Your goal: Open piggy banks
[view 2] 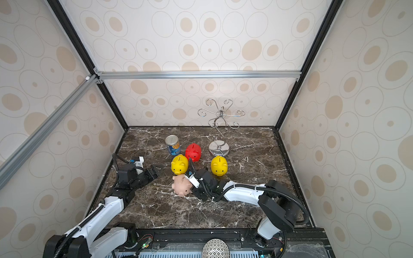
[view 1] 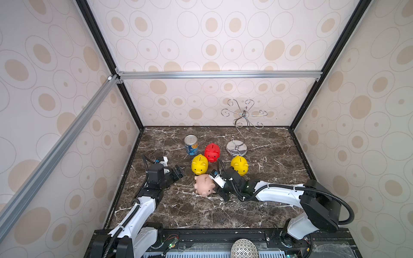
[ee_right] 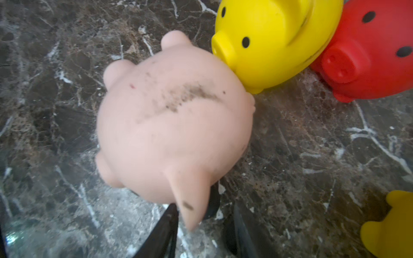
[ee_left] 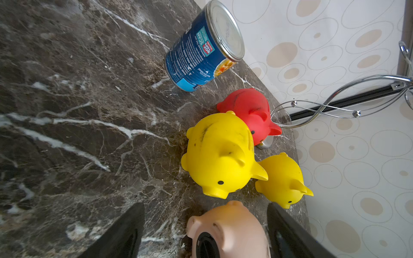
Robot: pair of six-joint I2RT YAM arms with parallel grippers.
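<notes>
A pink piggy bank [view 1: 203,185] lies tipped over at the front middle, with a dark oval on its underside [ee_left: 207,245]. My right gripper is part open at its right end, fingertips straddling a pink ear-like tip, in the right wrist view. My left gripper is open, apart to the left, pointing toward the pigs. Two yellow piggy banks [view 1: 199,164] [view 1: 239,166] stand behind the pink one, and a red piggy bank [view 1: 212,151] stands further back.
A blue can [view 1: 191,146] stands at the back left of the pigs. A chrome wire stand [view 1: 236,148] rises at the back right. The marble surface is clear at the far right and back corners.
</notes>
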